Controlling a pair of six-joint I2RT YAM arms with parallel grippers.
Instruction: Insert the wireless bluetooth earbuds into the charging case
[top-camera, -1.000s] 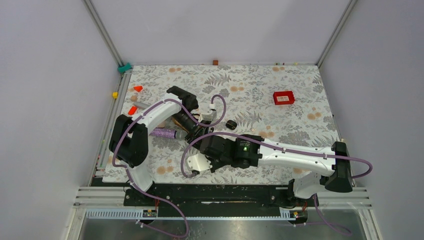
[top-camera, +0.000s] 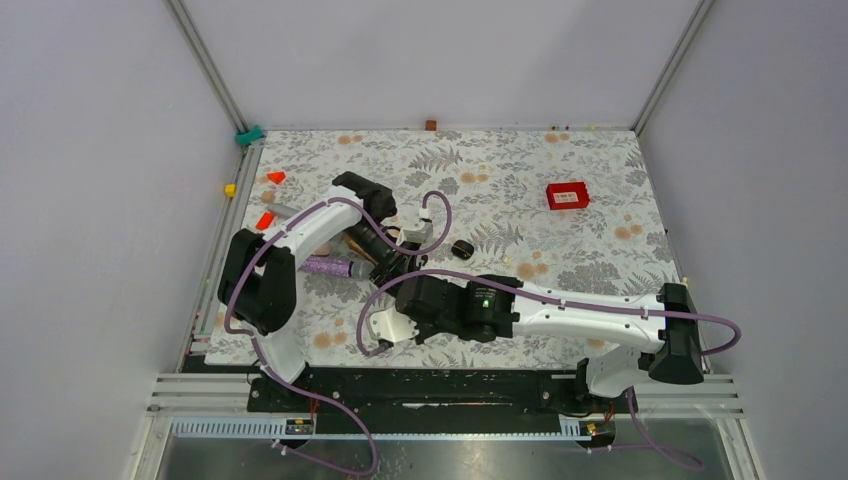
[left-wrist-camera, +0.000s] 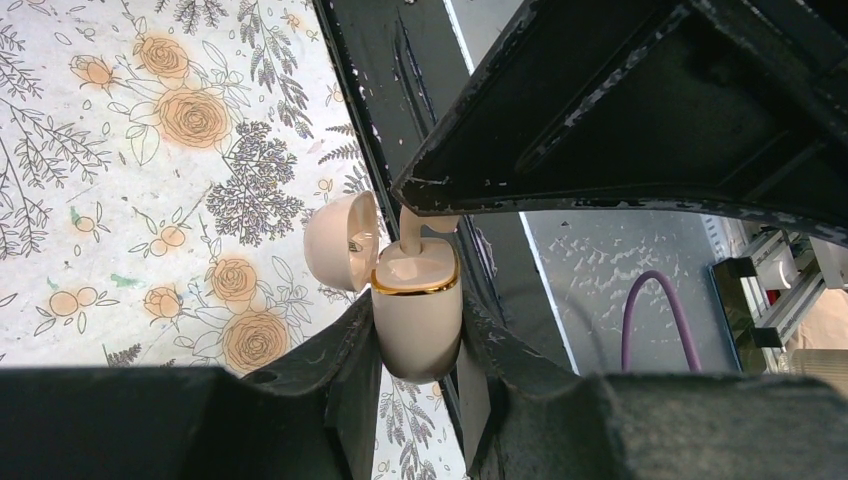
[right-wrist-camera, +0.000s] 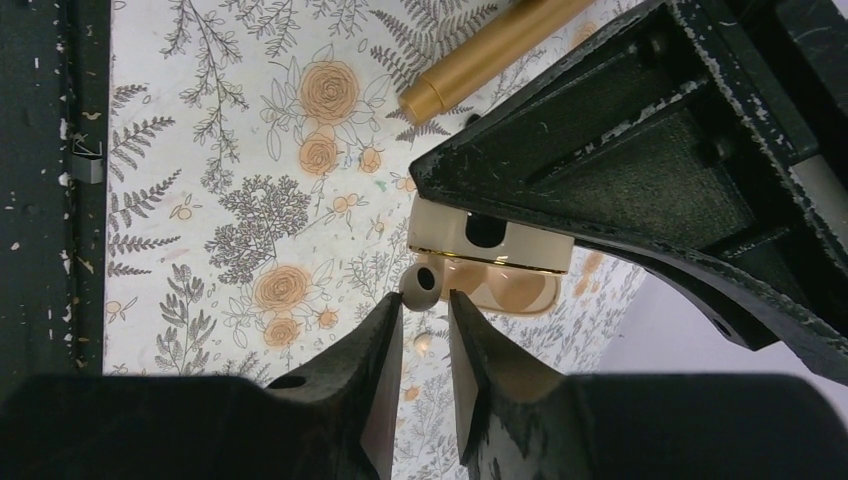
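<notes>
The cream charging case (left-wrist-camera: 417, 325) has a gold rim, and its rounded lid (left-wrist-camera: 342, 242) stands open at the side. My left gripper is shut on the case body. In the right wrist view, a small cream earbud (right-wrist-camera: 420, 284) with a dark spot sits at the tips of my right gripper, which is shut on it. The earbud is right beside the case's (right-wrist-camera: 540, 247) gold-edged opening; whether any of it is inside cannot be told. From above, both grippers meet near the table's middle, where the arms hide the case and earbud.
A gold tube (right-wrist-camera: 490, 62) lies on the floral tablecloth. From above, a small black object (top-camera: 462, 249) is right of the grippers, a red box (top-camera: 567, 196) is at the right, and a purple bottle (top-camera: 328, 266) is beneath the left arm. The back middle is clear.
My right arm's wrist has shifted slightly left and toward the front edge. The left arm looks still.
</notes>
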